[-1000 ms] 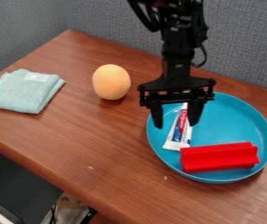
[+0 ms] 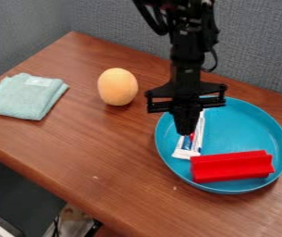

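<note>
My black gripper (image 2: 187,120) is low over the left part of a blue plate (image 2: 251,125), its fingers brought together. Just beneath it a white toothpaste tube (image 2: 187,149) with red and blue print lies on the plate, its upper part partly hidden by the fingers. Whether anything sits between them is hard to see; the gripper looks shut. A red block-like object (image 2: 232,166) rests on the front part of the plate.
A pale orange egg-shaped object (image 2: 117,86) stands left of the plate, and a folded mint cloth (image 2: 26,97) lies at the table's left. The wooden table (image 2: 93,153) is clear at front left.
Since a second ago the fingers have come together over the tube, covering more of its upper part. The plate and the other objects are where they were.
</note>
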